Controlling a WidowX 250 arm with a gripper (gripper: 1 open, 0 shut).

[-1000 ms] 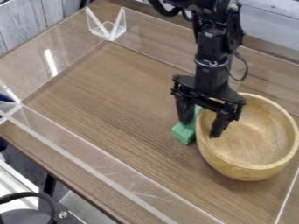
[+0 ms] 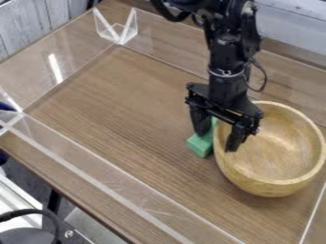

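Observation:
The black robot arm (image 2: 227, 67) hangs down from the top, its open gripper (image 2: 215, 132) low at the left part of a round tan bowl (image 2: 283, 176). A green object (image 2: 200, 143) lies on the wooden table just left of the bowl, partly covered by the gripper. Whether anything lies between the fingers is hard to make out.
The left and middle of the table (image 2: 102, 114) are bare wood. A small transparent item (image 2: 116, 29) sits at the back left. Black cables lie at the bottom-left corner.
The gripper has shifted very slightly, a little to the left. The bowl and green object look almost unchanged.

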